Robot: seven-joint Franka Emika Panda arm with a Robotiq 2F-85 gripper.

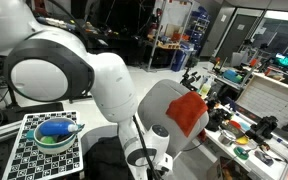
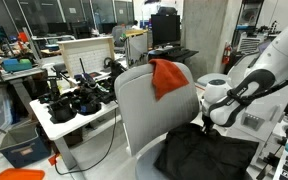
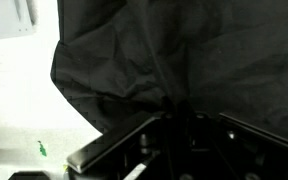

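Observation:
A black cloth lies spread over the seat of the grey chair, rumpled beneath the arm. From above, in the wrist view, the cloth fills most of the frame, with a fold running down to my gripper. The dark fingertips are low over the cloth or touching it; black on black hides how far apart they stand and whether any fabric lies between them. In exterior view 2 my gripper reaches down at the cloth's back edge, near the chair's backrest.
A red cloth hangs over the grey backrest. Beside the chair, a bowl with a blue item sits on a black-and-white checkered board. Cluttered tables stand behind.

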